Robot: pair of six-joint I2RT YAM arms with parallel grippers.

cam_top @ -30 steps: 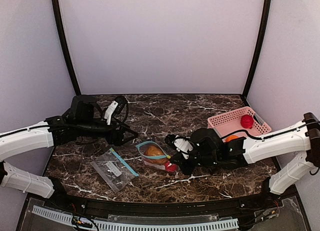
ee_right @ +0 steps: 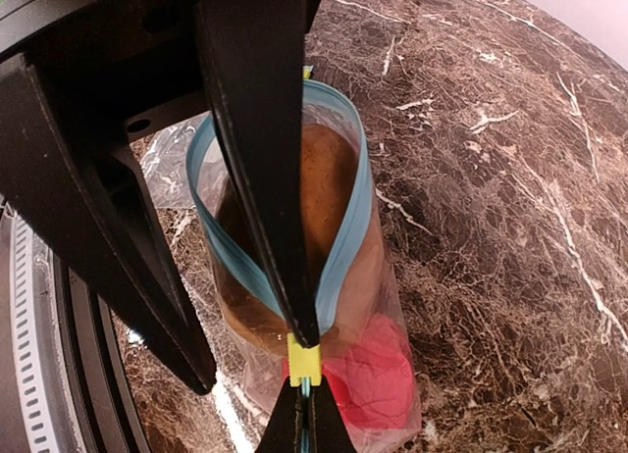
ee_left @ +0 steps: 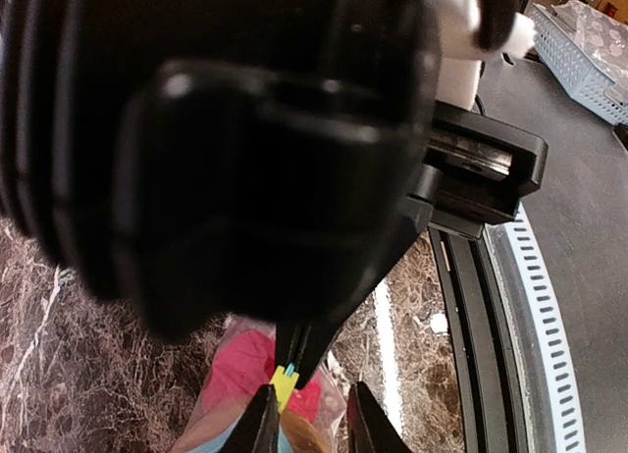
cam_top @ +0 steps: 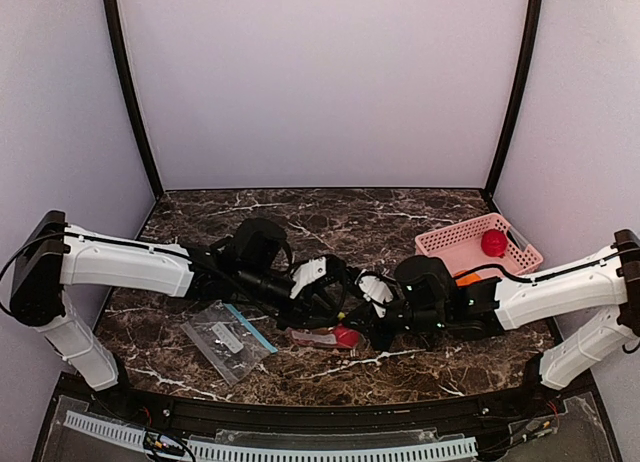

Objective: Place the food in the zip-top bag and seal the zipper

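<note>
A zip top bag with blue zipper rim (ee_right: 348, 227) stands on the table, holding a brown item (ee_right: 324, 169) and red contents (ee_left: 235, 375). Its yellow slider tab (ee_right: 304, 357) is at the near end of the zipper, where my right gripper is shut on it. My left gripper (cam_top: 325, 307) has come over the bag from the left, close beside the right one; its black fingers hang around the tab in the right wrist view, part open. In the top view both hands hide most of the bag.
A second, flat empty bag (cam_top: 225, 347) lies at the left. A pink basket (cam_top: 450, 237) with a red item (cam_top: 493, 242) and an orange one stands at the back right. The back of the table is otherwise clear.
My left arm has swung right from the left side to over the bag and the tab, covering the bag in the top view. The right arm has barely moved.
</note>
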